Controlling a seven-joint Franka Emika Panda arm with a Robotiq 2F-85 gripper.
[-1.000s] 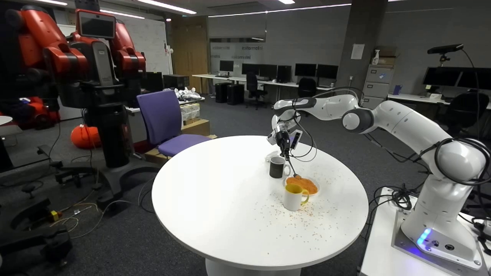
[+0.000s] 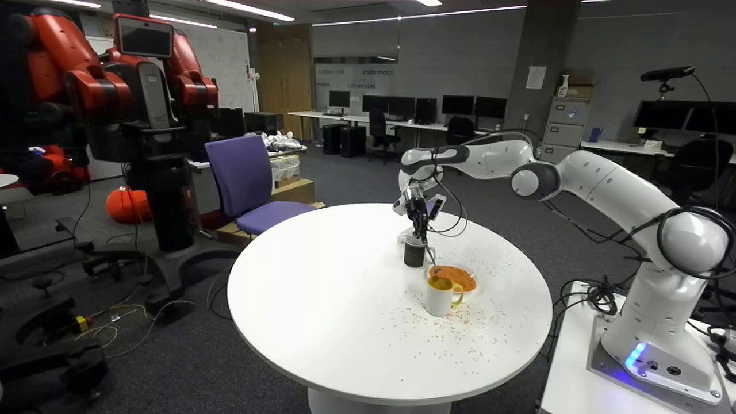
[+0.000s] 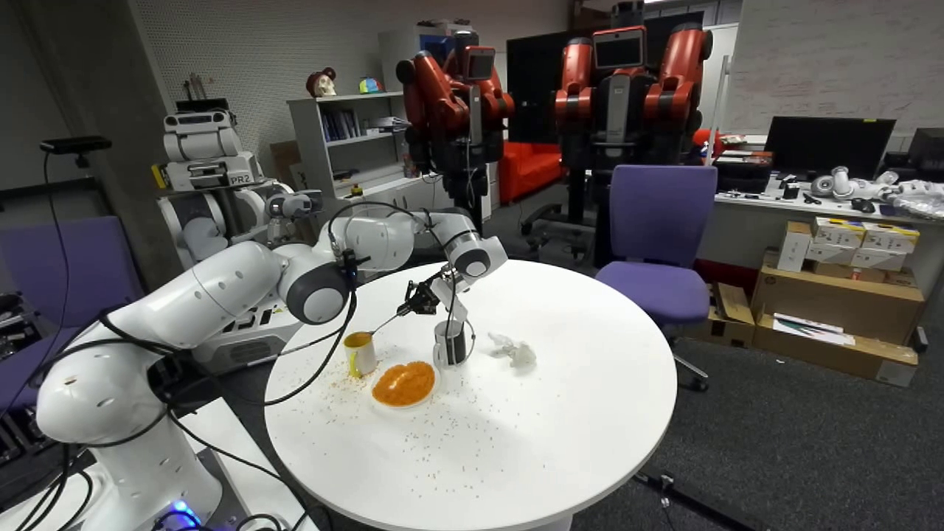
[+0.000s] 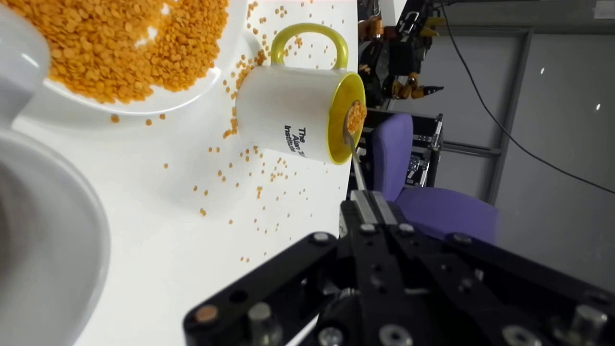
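Observation:
My gripper is shut on the thin handle of a metal spoon (image 4: 358, 170), whose bowl carries a small heap of orange lentils. In the wrist view, that bowl lines up with the mouth of a white mug with a yellow inside and handle (image 4: 288, 109); exterior view 2 shows the spoon's end close to this mug's rim (image 3: 358, 339). How high the spoon is over the mug, I cannot tell. A white plate (image 2: 476, 284) bears spread lentils (image 3: 405, 383). A dark-fronted mug (image 2: 414, 255) stands upright below my gripper in exterior view 1.
Loose lentils lie scattered around the plate and white mug on the round white table (image 2: 310, 296). Crumpled clear plastic (image 3: 515, 352) rests beyond the dark-fronted mug. The table's left half in exterior view 1 is clear. A purple chair (image 2: 259, 186) stands close behind it.
In exterior view 1 my gripper and spoon have shifted slightly left. The spoon's end has moved left, away from the plate's middle. Mugs and plate have stayed put.

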